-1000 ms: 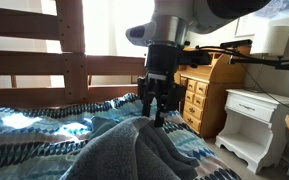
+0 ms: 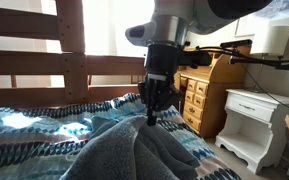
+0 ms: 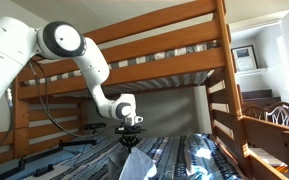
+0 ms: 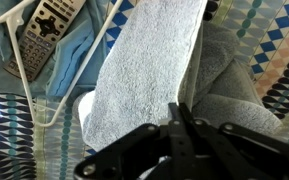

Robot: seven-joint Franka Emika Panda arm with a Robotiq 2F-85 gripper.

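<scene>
A grey towel (image 2: 124, 150) lies in a raised heap on the patterned bed, its peak reaching my gripper (image 2: 151, 121). In the wrist view, a fold of the towel (image 4: 144, 85) runs up to the fingertips, where my gripper is shut on it. The second exterior view shows the towel (image 3: 134, 165) standing up in a tent shape beneath the gripper (image 3: 129, 148). The fingers hide the exact spot where the cloth is pinched.
In the wrist view a remote control (image 4: 48, 35) lies on blue-grey cloth beside a white hanger-like frame (image 4: 22, 65). Wooden bunk rails (image 3: 224, 90) surround the bed. A white nightstand (image 2: 252, 125) stands beyond it.
The fingers have come together at the top fold of the towel. The arm itself has hardly moved, and the heap keeps nearly the same shape.
</scene>
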